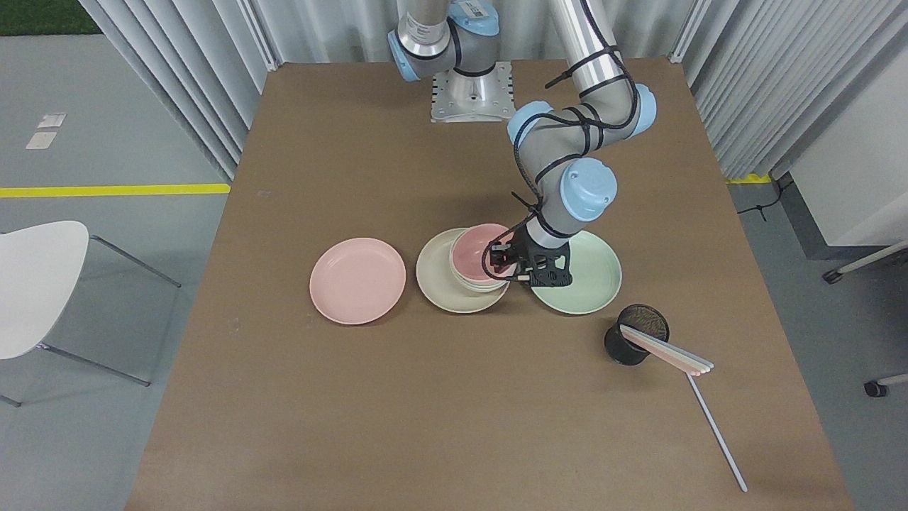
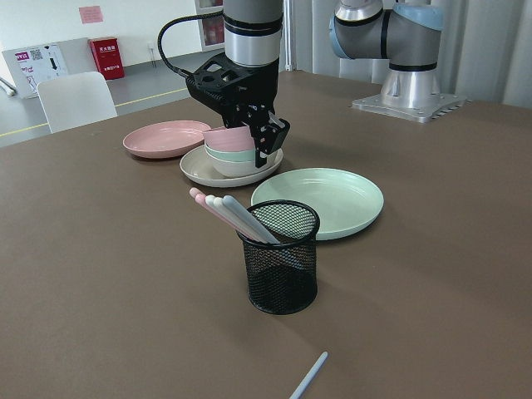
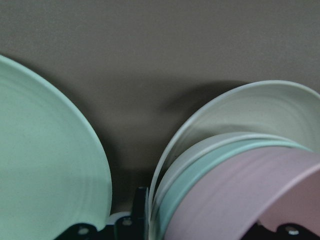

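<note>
A stack of bowls, pink on top (image 1: 472, 247), mint (image 2: 229, 155) and white beneath, rests on a cream plate (image 1: 443, 281). In the wrist view the pink bowl (image 3: 215, 205) fills the lower right. My black gripper (image 1: 511, 264) is down at the stack's right side, by the rims. In the left view one finger reaches down outside the bowls; whether the fingers are closed on them I cannot tell.
A mint plate (image 1: 583, 285) lies right of the stack, a pink plate (image 1: 357, 281) left. A black mesh cup (image 2: 281, 283) holds several pastel chopsticks; a loose stick (image 1: 719, 438) lies nearby. The table's front is clear except for the loose stick at the right.
</note>
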